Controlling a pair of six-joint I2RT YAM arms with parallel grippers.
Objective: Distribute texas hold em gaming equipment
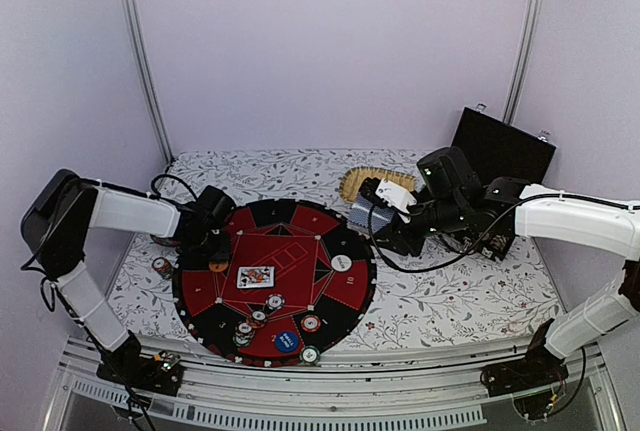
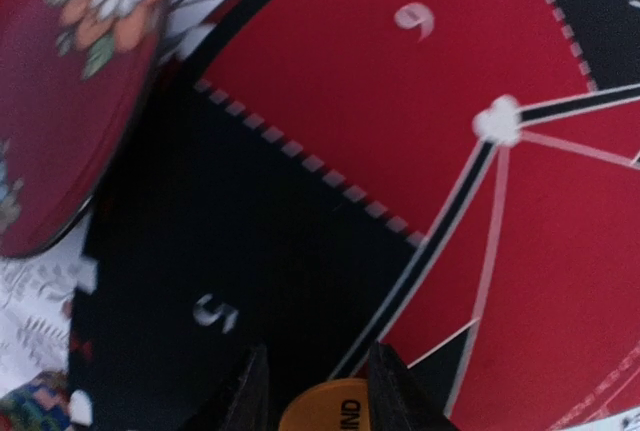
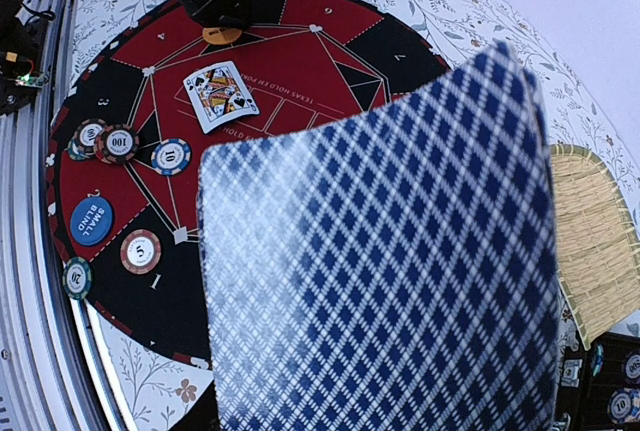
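Observation:
My left gripper (image 1: 216, 256) is shut on an orange blind chip (image 2: 326, 411), whose rounded edge and part of its lettering show between the fingertips. It is over the left part of the round red-and-black poker mat (image 1: 345, 316); whether the chip touches the mat I cannot tell. On the right, my right gripper (image 1: 378, 223) is shut on a blue-and-white patterned card deck (image 3: 385, 251), held up off the table. Face-up cards (image 1: 256, 277) lie near the mat's middle, a blue small blind chip (image 3: 91, 220) and a white chip (image 1: 342, 263) near its rim.
Several chips (image 3: 117, 143) lie at the mat's near side. A woven tray (image 1: 352, 183) stands behind the right gripper, and an open black case (image 1: 500, 156) at the back right. A red flowered plate (image 2: 70, 101) is left of the mat. Bare table lies at front right.

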